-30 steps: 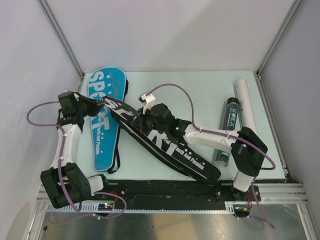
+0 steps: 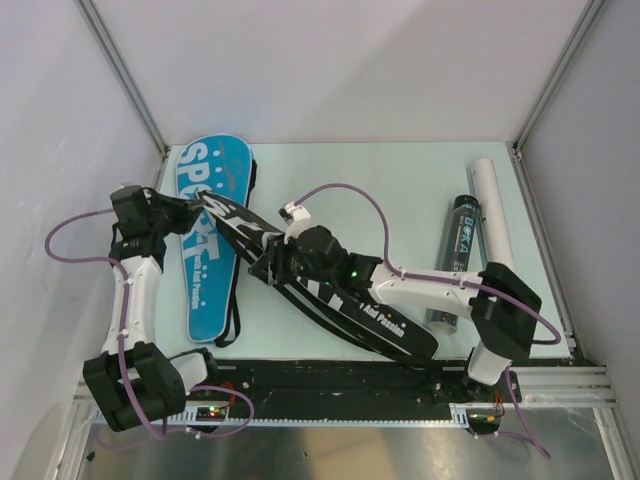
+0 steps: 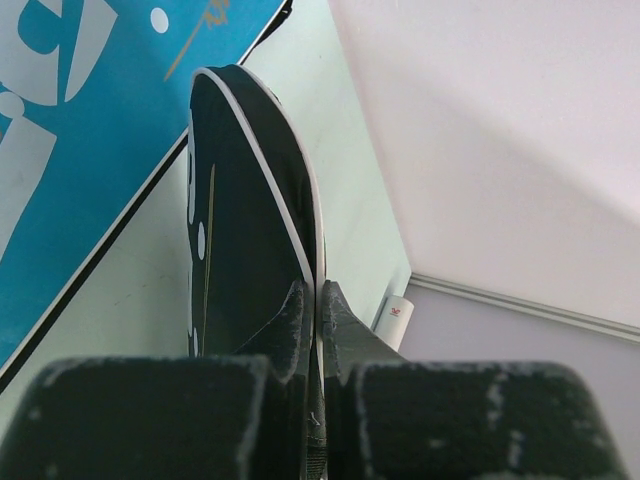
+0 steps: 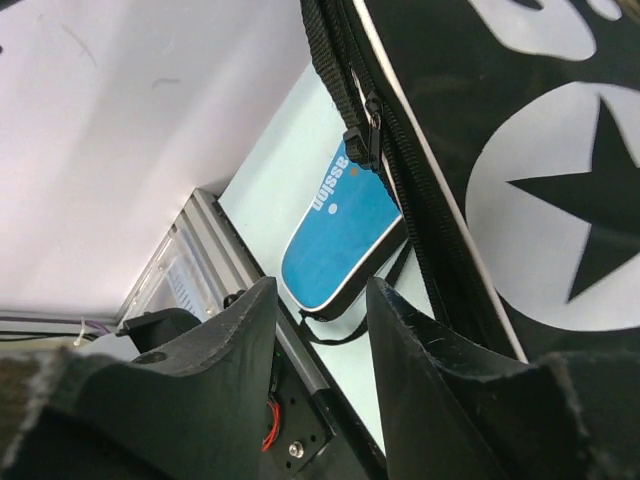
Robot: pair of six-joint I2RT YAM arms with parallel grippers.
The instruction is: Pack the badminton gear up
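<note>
A black racket bag (image 2: 392, 328) slants across the middle of the table, its narrow upper-left end raised. My left gripper is shut on the edge of that end. My right gripper (image 2: 264, 266) hovers over the bag's left side; in the right wrist view its fingers (image 4: 240, 325) are parted with nothing between them. Just beyond them, the bag's zipper pull (image 4: 374, 135) hangs along the zipped side. A blue racket bag (image 2: 205, 275) lies flat at the left of the table, partly behind the black one's raised end.
A dark shuttlecock tube (image 2: 459, 245) and a long white roll (image 2: 492, 210) lie at the right side. The back middle of the white table (image 2: 350, 165) is clear. Metal rails (image 2: 545, 250) border the sides.
My right gripper has moved left and towards the front edge. My left gripper moved slightly left, still gripping the bag's end.
</note>
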